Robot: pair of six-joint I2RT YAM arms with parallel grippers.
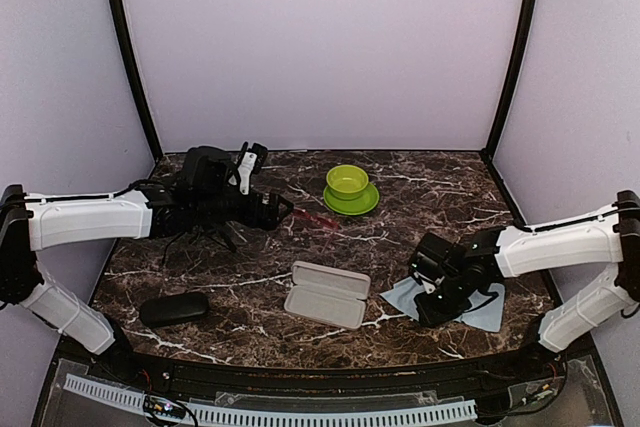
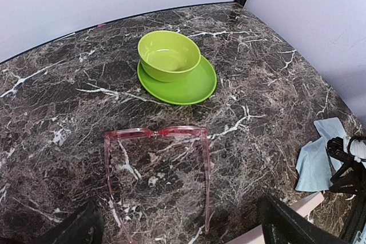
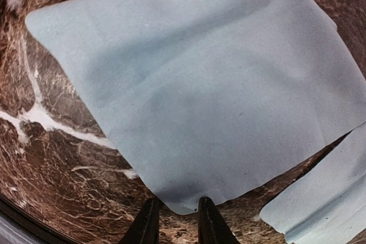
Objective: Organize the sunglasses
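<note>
The red, clear-framed sunglasses (image 2: 154, 133) lie on the dark marbled table with both temples spread out. Over them is my left gripper, open and empty, its fingers wide apart to either side of the temples. An open pale case (image 1: 328, 294) rests at the front middle of the table. To the right lies a light blue cloth (image 3: 211, 84). Its near corner sits between the fingertips of my right gripper, which are still apart, low over the table. From above, the right arm covers part of the cloth.
A lime bowl (image 1: 347, 181) on a green plate (image 1: 352, 204) stands at the back middle. At the front left lies a closed black case (image 1: 174, 309). A second cloth piece (image 3: 326, 198) is beside the first. The table's back right is clear.
</note>
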